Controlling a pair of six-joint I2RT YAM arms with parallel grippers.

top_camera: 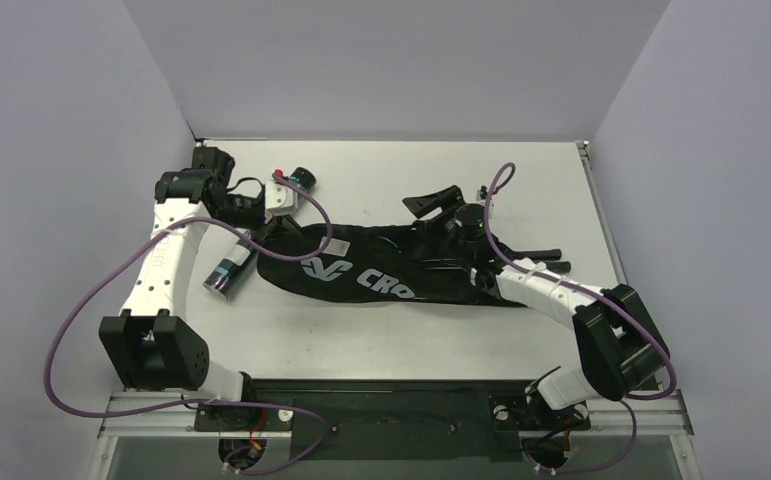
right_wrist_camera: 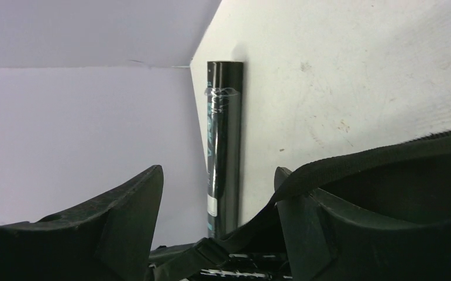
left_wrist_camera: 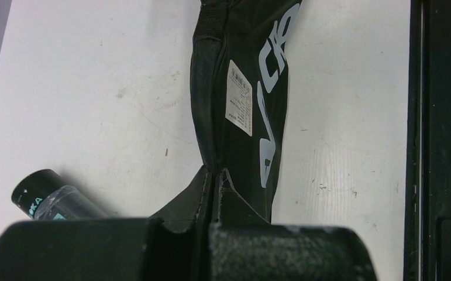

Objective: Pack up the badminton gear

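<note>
A black racket bag [top_camera: 361,265] with white lettering lies flat across the table. Its left end is pinched by my left gripper, which is shut on it; the bag runs away from the fingers, barcode label [left_wrist_camera: 239,97] up. My right gripper is over the bag's right half, fingers spread apart. A dark strap or bag edge [right_wrist_camera: 357,161] crosses over its right finger and runs below the gap. Two black racket handles [top_camera: 537,254] stick out at the bag's right end. The bag's opening is partly hidden under my right arm.
A shuttlecock tube [top_camera: 229,265] lies aslant beneath my left gripper, its dark cap [top_camera: 302,178] showing behind. White table [top_camera: 411,350] is clear in front of the bag and behind it. Grey walls close in both sides and the back.
</note>
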